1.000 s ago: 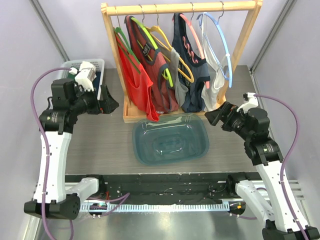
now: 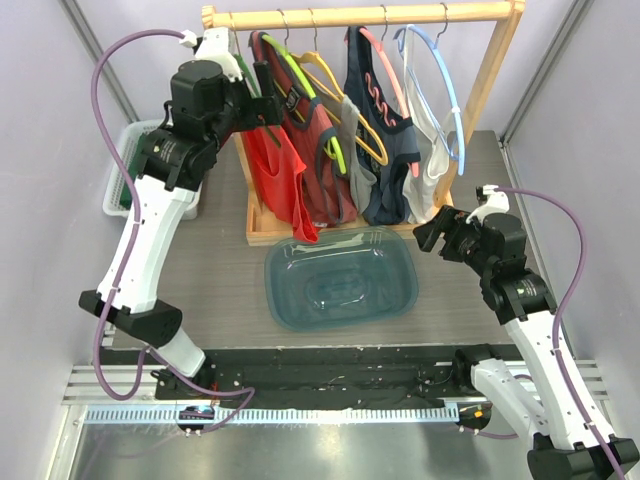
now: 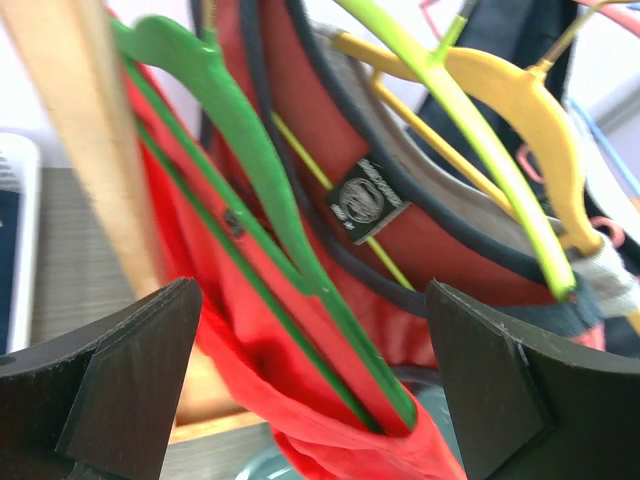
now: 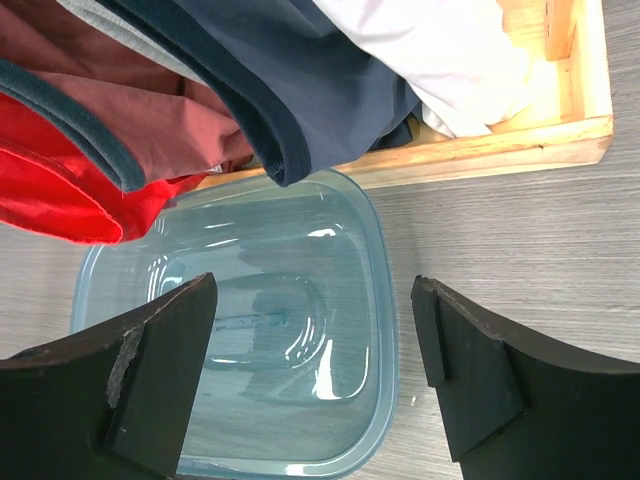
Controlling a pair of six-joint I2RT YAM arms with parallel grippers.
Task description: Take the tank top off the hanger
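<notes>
At the left end of the rack a red tank top [image 2: 279,180] hangs from a green hanger [image 3: 262,165], its front strap looped over the hanger's lower end. My left gripper [image 2: 268,95] is open in front of it. In the left wrist view the hanger and the red cloth show between its spread fingers, with nothing gripped. Over the right side of the clear bin, my right gripper stands with its fingers apart and nothing between them. Part of the red top hangs over the bin's left back corner.
Other tops hang close by: a maroon one [image 2: 318,150] on a lime hanger, a grey one, a navy one [image 2: 388,150] and a white one. A clear bin [image 2: 342,310] lies before the wooden rack [image 2: 365,16]. A white basket [image 2: 120,190] is at the left.
My left arm has risen and swung to the back and right, bringing its gripper to the green hanger. The right arm has shifted slightly. The clothes have hardly moved.
</notes>
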